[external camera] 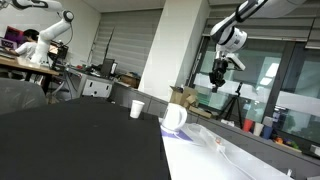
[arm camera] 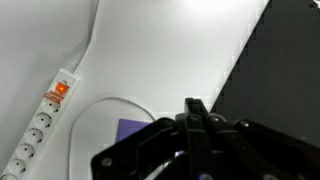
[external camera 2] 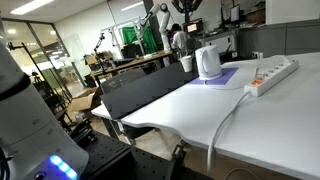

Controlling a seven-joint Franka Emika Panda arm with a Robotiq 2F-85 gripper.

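Note:
High over the table, my gripper (external camera: 217, 80) hangs in the air, well clear of everything. Its fingertips come together in the wrist view, where the gripper is shut with nothing showing between them. A white kettle-like jug (external camera 2: 209, 62) stands upright on a purple mat (external camera 2: 226, 77). Behind it is a white cup (external camera 2: 187, 63), which in exterior view 1 stands to the left of the jug (external camera: 175, 117). In the wrist view the gripper covers part of the purple mat (arm camera: 129, 129), and neither jug nor cup can be made out.
A black mat (external camera 2: 140, 93) covers one side of the white table. On the other side lies a power strip (external camera 2: 272, 76) with a white cable (external camera 2: 216, 125). Bare white surface (external camera 2: 180, 115) spreads between them at the front.

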